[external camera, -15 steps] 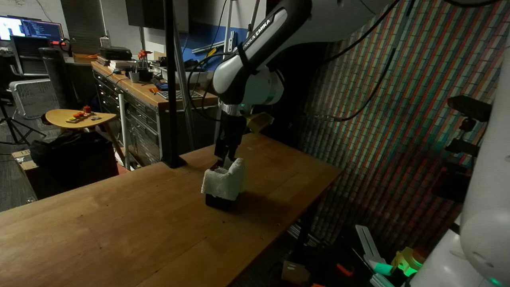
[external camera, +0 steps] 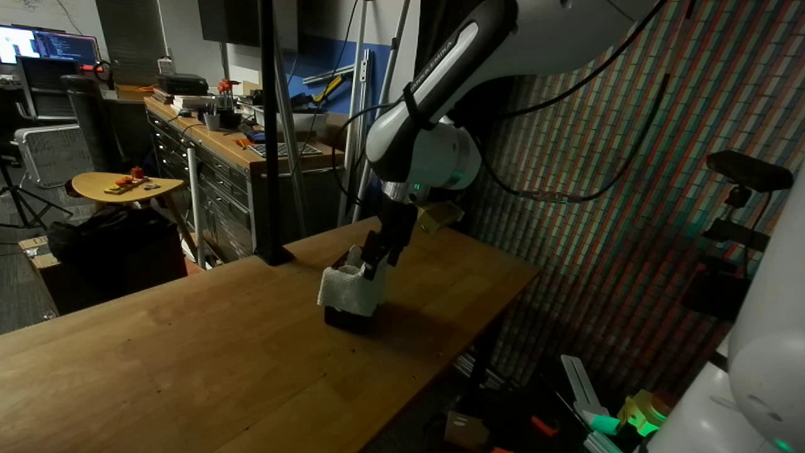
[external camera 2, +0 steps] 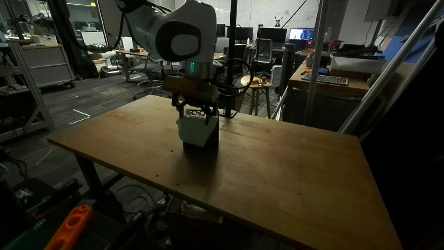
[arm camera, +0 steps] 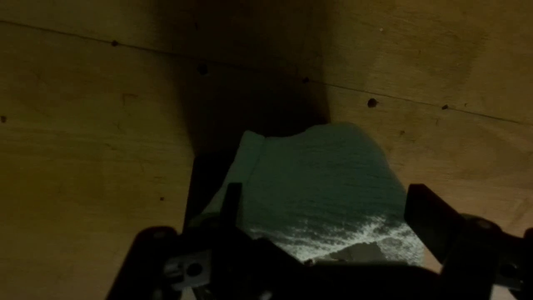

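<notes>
A pale cloth (external camera: 348, 293) hangs over the rim of a dark box (external camera: 348, 319) on the wooden table. In the second exterior view the cloth (external camera 2: 196, 130) covers much of the box's side, and the dark box (external camera 2: 213, 137) shows at its right and below. My gripper (external camera: 370, 265) is down at the top of the box. Seen from the wrist, the gripper stands open, one finger on each side of the cloth (arm camera: 320, 175). Whether either finger touches the cloth I cannot tell. The inside of the box is mostly hidden.
The wooden table (external camera 2: 291, 166) is bare around the box. A dark upright post (external camera: 268, 151) stands at the table's edge behind it. A cabinet with tools (external camera: 219, 173) is farther back, off the table.
My gripper has shifted to the right and lower in the first exterior view, from the far side of the box to over the cloth's raised part. Box and cloth stay in place.
</notes>
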